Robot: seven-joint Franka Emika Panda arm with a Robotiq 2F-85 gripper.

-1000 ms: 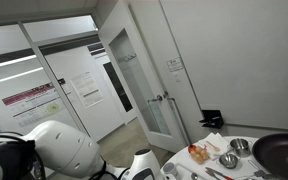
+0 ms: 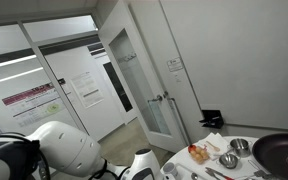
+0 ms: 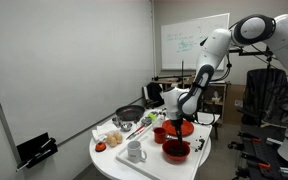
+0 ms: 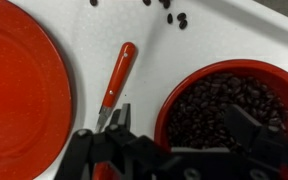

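Note:
In the wrist view my gripper is open, one dark finger on each side of the lower frame. Its right finger overlaps a red bowl (image 4: 171, 100) that holds dark beans (image 4: 209, 100). To the left of the bowl lies a spoon with an orange-red handle (image 4: 120, 75), its metal neck running down toward the left finger. A red plate (image 4: 24, 90) fills the left edge. In exterior view 2 the gripper (image 3: 179, 130) hangs above the table, close to the bowl (image 3: 176, 149) and the plate (image 3: 187, 128). The red bowl's rim shows between the fingers.
Several loose beans (image 4: 182, 18) lie on the white surface. A white mug (image 3: 136, 152) stands left of the bowl in exterior view 2, with a red cup (image 3: 159, 134) behind it. Toward the back are a dark pan (image 3: 130, 112) and small metal bowls.

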